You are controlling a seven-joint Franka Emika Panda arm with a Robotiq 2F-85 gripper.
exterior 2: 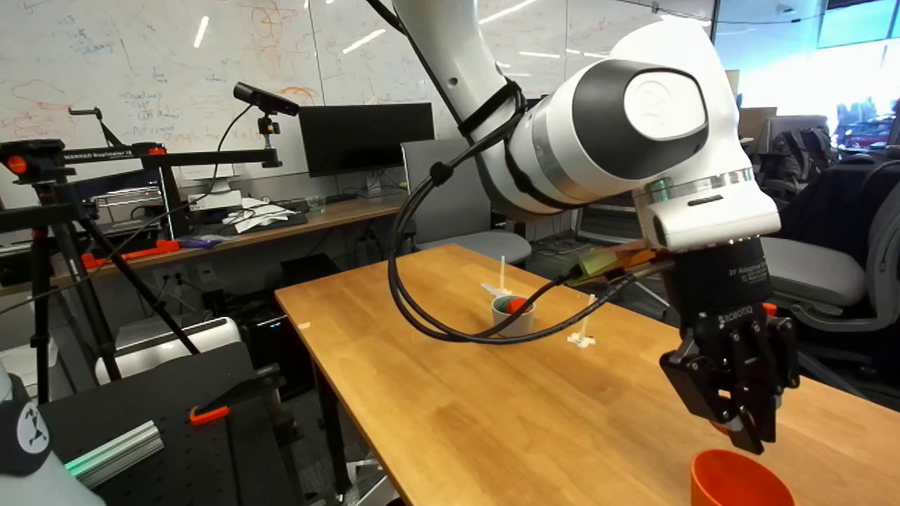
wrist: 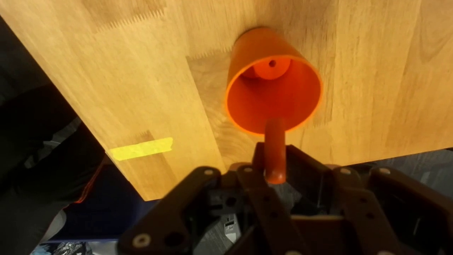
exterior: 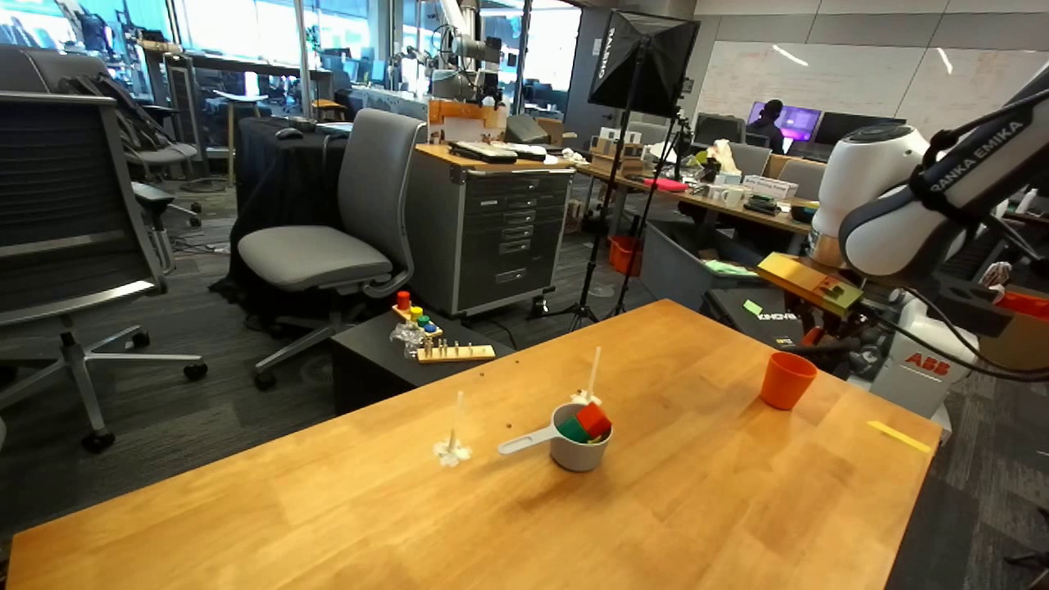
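Note:
My gripper is shut on a narrow orange-red piece (wrist: 275,146), which points toward the cup's near rim in the wrist view. An orange cup (wrist: 238,55) stands upright on the table, and an orange disc with a small hole (wrist: 281,70) lies inside it. In exterior view 2, my gripper (exterior 2: 749,429) hangs just above this cup (exterior 2: 735,482), and the held piece is mostly hidden behind the fingers. A grey measuring cup (exterior: 580,454) with a handle holds a red block (exterior: 592,419) and a green block (exterior: 572,429).
Two thin white pegs (exterior: 455,423) (exterior: 594,372) stand on the wooden table (exterior: 393,511) near the grey cup. Yellow tape (wrist: 142,148) marks the corner by the orange cup. Cables (exterior 2: 472,339) hang from the arm over the table. Much of the table is bare.

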